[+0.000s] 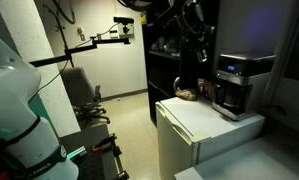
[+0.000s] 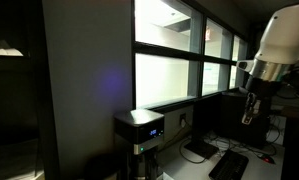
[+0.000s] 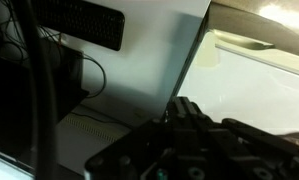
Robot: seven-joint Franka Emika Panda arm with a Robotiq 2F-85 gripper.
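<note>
My gripper (image 1: pixel 202 55) hangs high above the white counter (image 1: pixel 194 118), well clear of its surface. In the wrist view the dark fingertips (image 3: pixel 179 106) sit close together, shut, and nothing shows between them. A black and silver coffee maker (image 1: pixel 242 82) stands at the right rear of the counter, to the right of the gripper. From the other side, its silver top with a lit blue display (image 2: pixel 140 117) shows at the centre, while my gripper (image 2: pixel 251 108) is at the right, high above the counter.
Small brownish items (image 1: pixel 187 94) lie left of the coffee maker. A black keyboard (image 3: pixel 84 20) and loose cables rest on a desk in the wrist view. Dark shelves (image 1: pixel 162 70) rise behind the counter. Its front part is bare.
</note>
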